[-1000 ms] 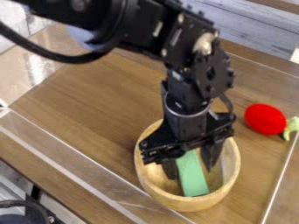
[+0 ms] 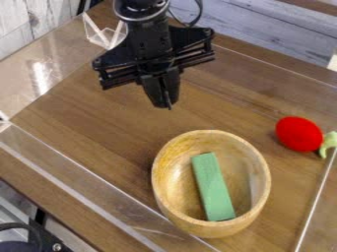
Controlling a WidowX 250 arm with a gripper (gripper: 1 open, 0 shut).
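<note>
My black gripper [image 2: 165, 98] hangs above the table at the upper middle, behind the bowl, its fingers pointing down and close together, with nothing seen between them. Below it and to the right, a wooden bowl [image 2: 175, 190] holds a long light-green block [image 2: 214, 186], which lies along the bowl's inside.
A red vegetable-like object [image 2: 299, 134] with a pale green top lies right of the bowl. The wooden table [image 2: 93, 133] is clear on the left. A pale slatted wall [image 2: 263, 30] runs behind; clear plastic strips border the front left and right.
My gripper has risen out of the bowl and moved back and slightly left. The green block stays in the bowl.
</note>
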